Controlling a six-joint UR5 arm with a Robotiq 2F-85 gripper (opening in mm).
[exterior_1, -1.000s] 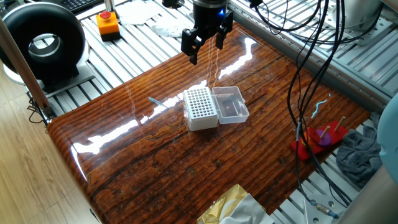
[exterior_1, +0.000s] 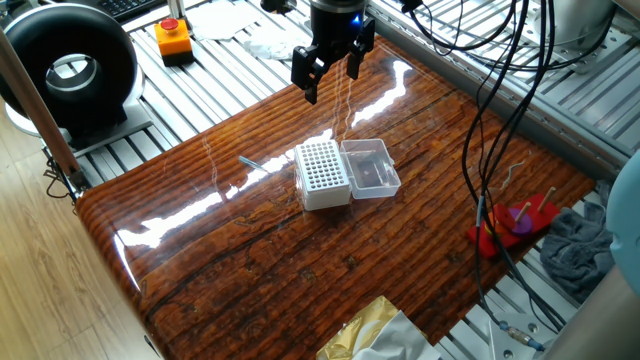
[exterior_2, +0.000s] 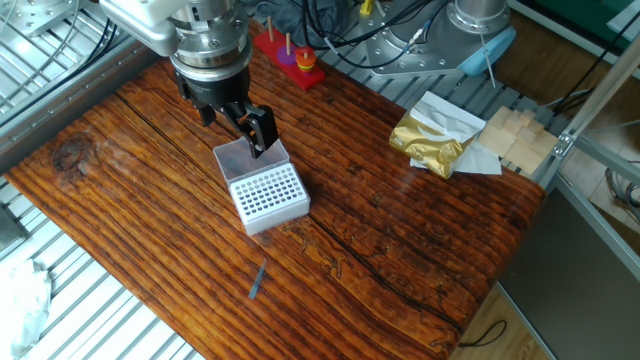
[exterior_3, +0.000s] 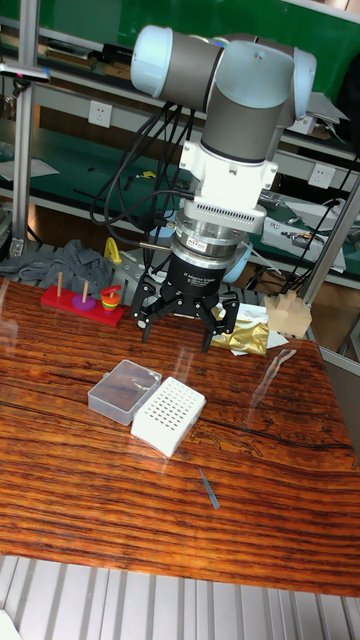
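A white rack (exterior_1: 323, 175) with rows of small holes in its top sits mid-table, its clear lid (exterior_1: 371, 168) folded open beside it. On the bare wood a short way off lies a slim grey-blue tube (exterior_2: 258, 280), apart from the rack; it also shows in exterior view 3 as a thin dark tube (exterior_3: 209, 490). My gripper (exterior_3: 185, 335) hangs above the table with its fingers spread wide and nothing between them. In exterior view 1 the gripper (exterior_1: 332, 86) appears well above the tabletop, touching neither rack nor tube.
A red peg toy (exterior_2: 288, 58) stands at the table's edge near a grey cloth (exterior_1: 578, 245). Gold foil with white paper (exterior_2: 440, 137) and wooden blocks (exterior_2: 519, 139) lie along the same edge as the peg toy. Black cables (exterior_1: 500, 110) hang beside the table. Much of the wooden top is bare.
The arm, rack, lid and tube stay where they were. Only the glare by the red peg toy differs, from bluish to pale.
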